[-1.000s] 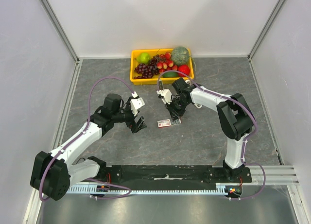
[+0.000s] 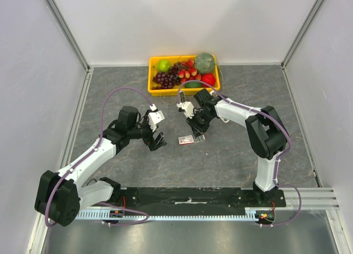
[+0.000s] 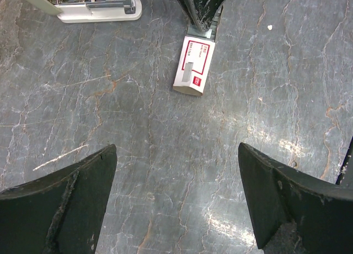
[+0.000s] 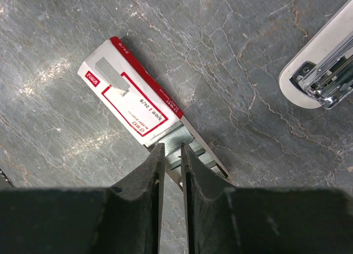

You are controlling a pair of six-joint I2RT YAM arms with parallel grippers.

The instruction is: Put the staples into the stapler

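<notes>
A red-and-white staple box (image 4: 129, 94) lies on the grey table with its inner tray slid out, showing rows of staples (image 4: 175, 139). Over that tray is my right gripper, its narrow fingertips close together among the staples; whether anything is between them is unclear. An open stapler with a white base lies beside the box, its metal channel exposed, also along the top of the left wrist view (image 3: 99, 16). My left gripper stands open and empty, left of the box.
A yellow crate (image 2: 151, 85) of fruit stands at the back. White walls (image 2: 44, 100) enclose the table at both sides and behind. The front middle and both rear corners of the table are clear.
Very little differs: my right gripper has shifted slightly at the staple tray, and the box looks nudged marginally left. The left arm is still.
</notes>
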